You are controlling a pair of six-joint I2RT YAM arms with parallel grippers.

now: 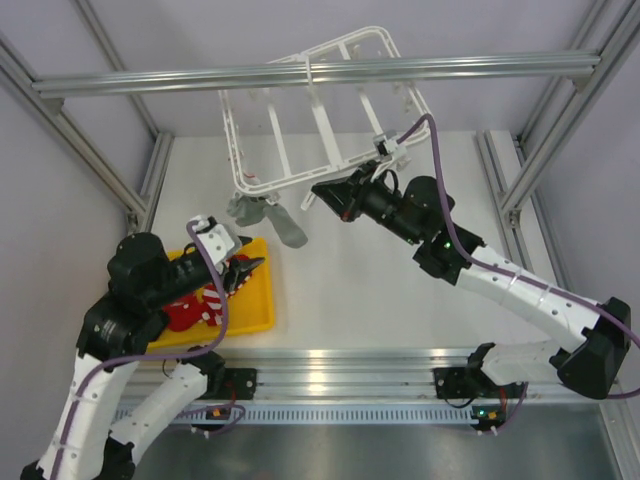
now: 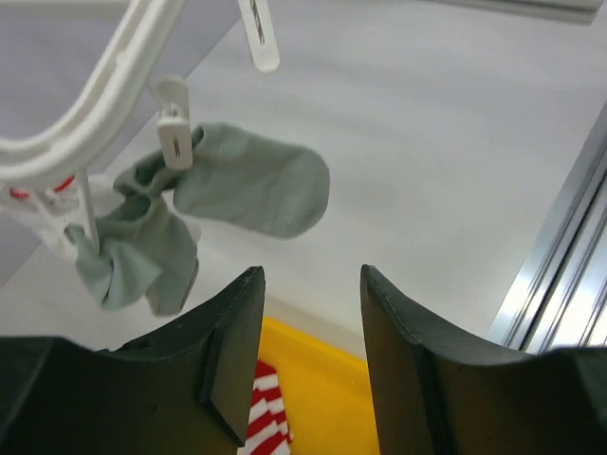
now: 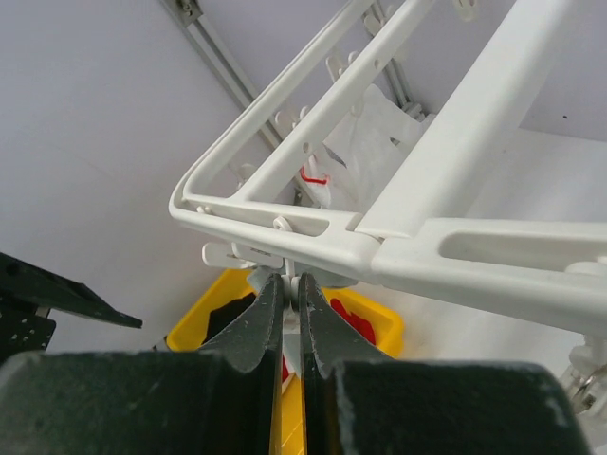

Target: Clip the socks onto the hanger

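A grey-green sock (image 2: 251,180) hangs bunched from white clips (image 2: 175,137) at the hanger's near-left corner, its loose end sticking out to the side. The white hanger (image 1: 325,130) hangs from the overhead bar. Below and left of the sock, my left gripper (image 1: 255,252) is open; in the left wrist view nothing lies between its fingers. My right gripper is shut on a white hanger clip (image 3: 290,268) under the front rail. Whether sock cloth is caught in that clip cannot be made out.
A yellow basket (image 1: 268,300) on the left holds red-and-white striped socks (image 1: 212,300) and darker ones. A white item with red trim (image 3: 341,175) hangs farther back. The metal bar (image 1: 450,68) crosses above the hanger. Centre and right floor is clear.
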